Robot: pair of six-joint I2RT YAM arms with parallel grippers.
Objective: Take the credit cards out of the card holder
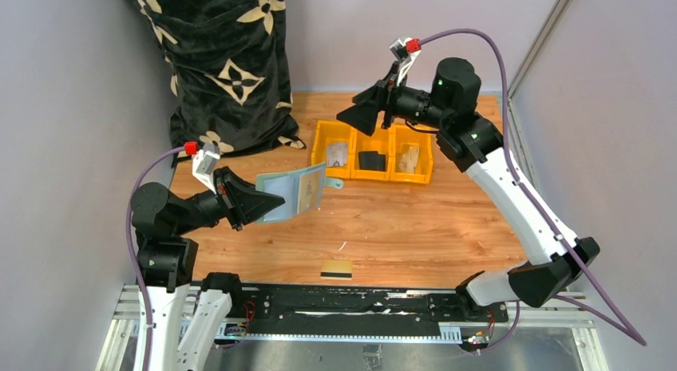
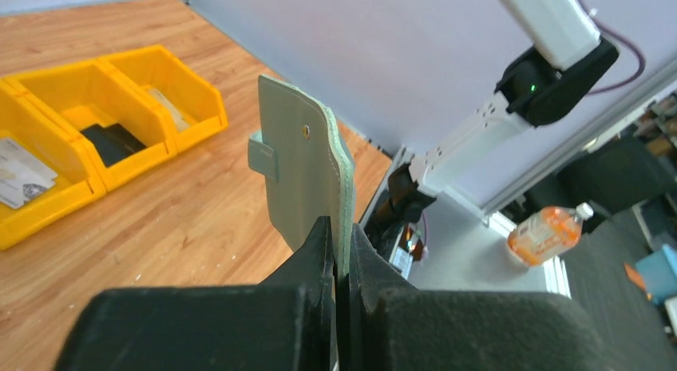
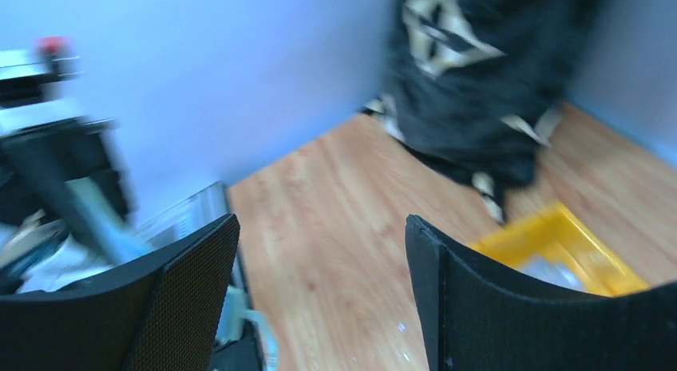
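Note:
The pale green card holder (image 1: 283, 187) hangs unfolded above the left of the table, its strap pointing right. A tan card (image 1: 309, 191) shows in its right-hand sleeve. My left gripper (image 1: 275, 202) is shut on the holder; in the left wrist view the holder (image 2: 299, 163) stands upright from between the fingertips. High over the bin, my right gripper (image 1: 359, 120) is open, with nothing between its fingers. The yellow bin (image 1: 373, 176) has three compartments: pale cards (image 1: 337, 154) in the left, black cards (image 1: 372, 160) in the middle, a beige card (image 1: 409, 158) in the right.
A gold card (image 1: 336, 269) with a dark stripe lies at the table's front edge. A dark patterned cloth (image 1: 231, 76) drapes at the back left. Between the bin and the front edge the table (image 1: 415, 235) is largely clear.

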